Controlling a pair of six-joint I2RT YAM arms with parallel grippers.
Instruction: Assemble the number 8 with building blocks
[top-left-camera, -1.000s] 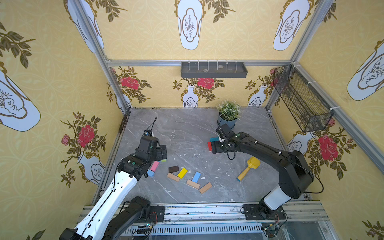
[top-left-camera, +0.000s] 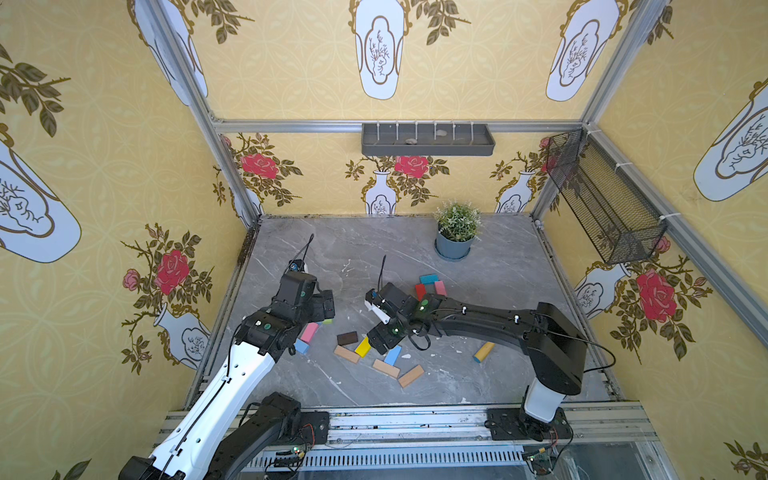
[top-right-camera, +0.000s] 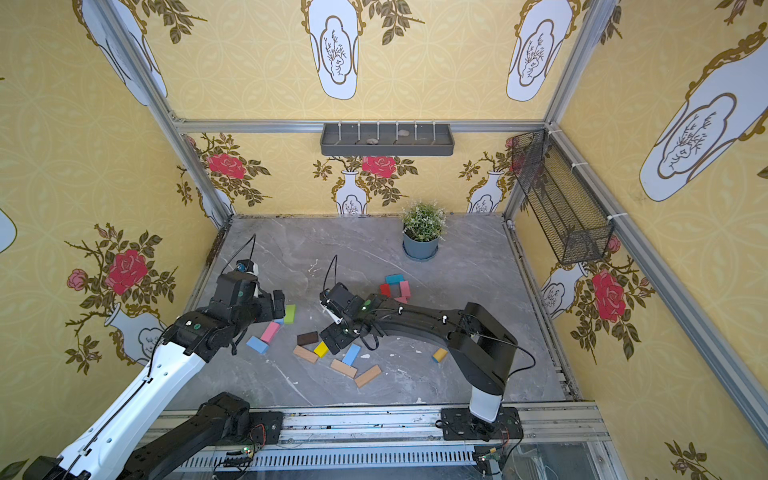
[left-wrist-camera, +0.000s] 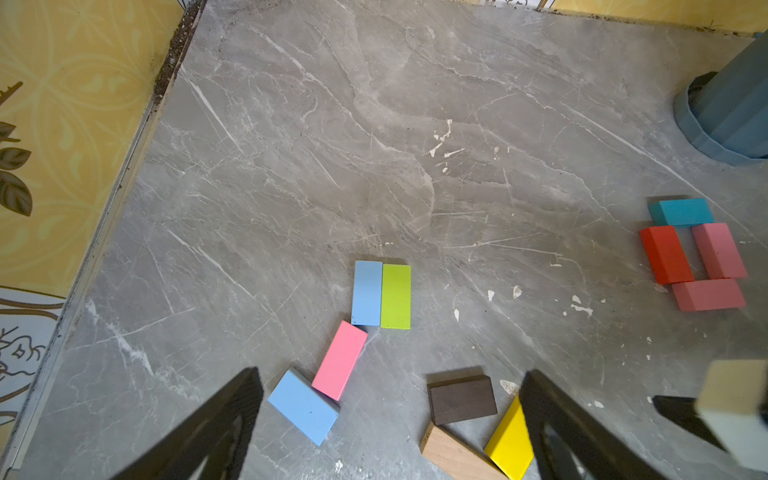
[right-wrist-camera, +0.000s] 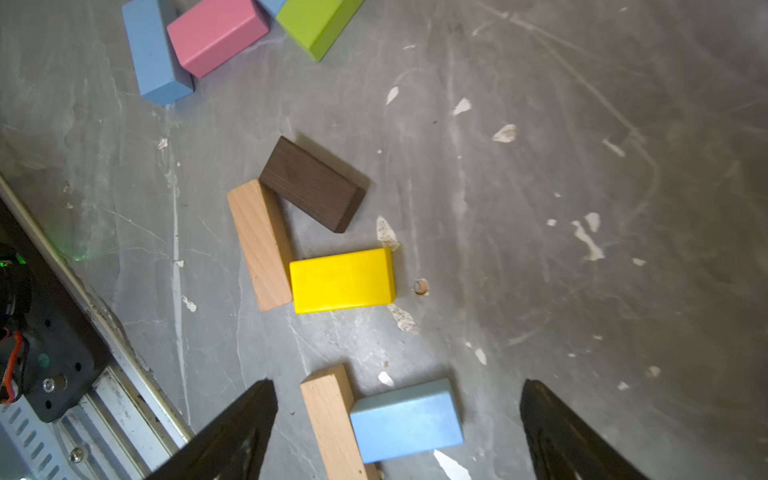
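Note:
Four-sided ring at the right of the left wrist view: a teal block (left-wrist-camera: 681, 212) on top, a red block (left-wrist-camera: 665, 253) left, a pink block (left-wrist-camera: 718, 249) right, another pink block (left-wrist-camera: 709, 294) below. My right gripper is open above a blue block (right-wrist-camera: 408, 421) and a wooden block (right-wrist-camera: 336, 424); a yellow block (right-wrist-camera: 342, 280), a dark brown block (right-wrist-camera: 313, 183) and a second wooden block (right-wrist-camera: 261, 244) lie ahead. My left gripper hangs open and empty; between and beyond its fingers are a blue block (left-wrist-camera: 304, 405), a pink block (left-wrist-camera: 340, 361) and a green block (left-wrist-camera: 396, 296).
A potted plant (top-left-camera: 456, 232) stands behind the ring. One more wooden block (top-left-camera: 411, 376) lies near the front edge. A yellow tool handle (top-left-camera: 484, 351) shows below the right arm. The back left of the tabletop is bare.
My right gripper has swung left and toward the front, away from the ring, to over the loose blocks. The ring now shows more fully. The left arm has stayed still.

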